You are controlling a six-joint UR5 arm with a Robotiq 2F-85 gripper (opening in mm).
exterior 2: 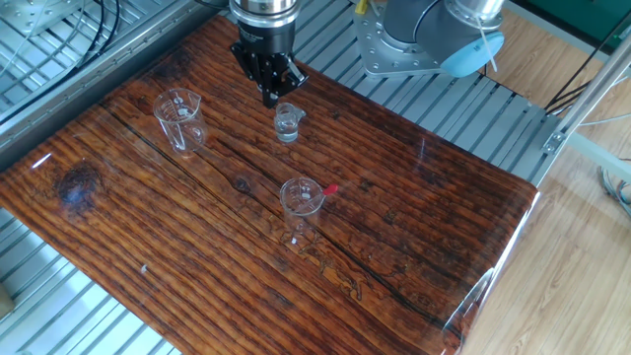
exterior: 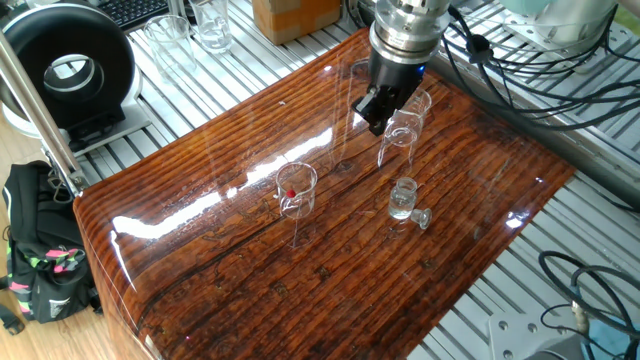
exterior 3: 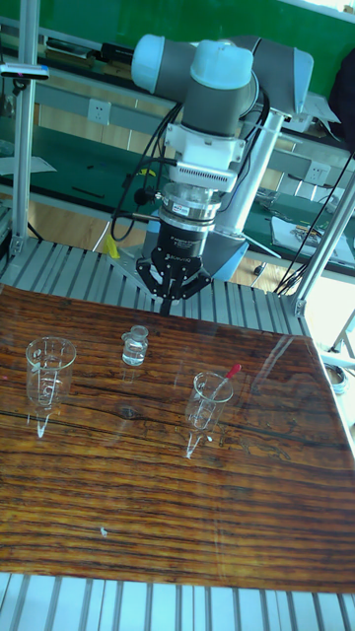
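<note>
My gripper [exterior: 373, 117] [exterior 2: 269, 102] [exterior 3: 166, 306] hangs above the back part of the wooden table, its fingertips together and nothing visible between them. Below and nearer the table's middle stands a small glass bottle [exterior: 401, 203] [exterior 2: 287, 127] [exterior 3: 133, 351] holding clear liquid. Its glass stopper [exterior: 422, 218] appears to lie right beside it. One beaker [exterior: 308, 178] [exterior 2: 301, 197] [exterior 3: 209, 390] has a red-ended dropper [exterior: 291, 194] [exterior 2: 331, 189] [exterior 3: 233, 370] leaning in it. A larger beaker [exterior: 408, 103] [exterior 2: 180, 120] [exterior 3: 50, 368] looks empty; in exterior view 1 the gripper overlaps its edge.
Glossy wooden table [exterior: 230, 270] has wide bare areas around the glassware. Beyond its edge are more glass beakers [exterior: 170, 45], a cardboard box [exterior: 295, 15], a black ring-shaped device [exterior: 105, 90] and loose black cables [exterior: 540, 100].
</note>
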